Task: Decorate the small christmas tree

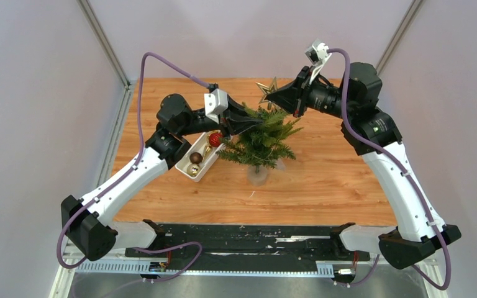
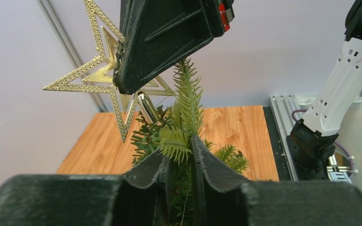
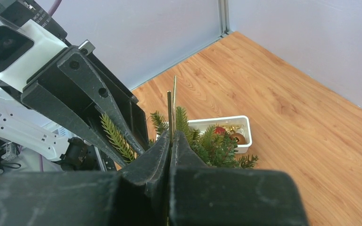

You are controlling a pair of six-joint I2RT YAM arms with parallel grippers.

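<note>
The small green tree (image 1: pixel 267 149) stands on the table in a clear base. My left gripper (image 1: pixel 259 120) is at its top from the left, fingers only slightly apart. In the left wrist view a narrow gap remains between those fingers, with the top twig (image 2: pixel 187 94) rising there. A gold openwork star (image 2: pixel 78 88) with a small tube below it is pinched in my right gripper (image 1: pixel 269 97), which is shut. In the right wrist view the star (image 3: pixel 170 113) shows edge-on between the fingertips. The star's tube sits just beside the tree's top, by the twigs; whether it touches them is unclear.
A white box (image 1: pixel 188 174) left of the tree holds a red ball (image 1: pixel 215 139), a brown ball (image 1: pixel 195 158) and a gold ball (image 1: pixel 193 169). The two grippers are very close together above the tree. Bare table lies to the right.
</note>
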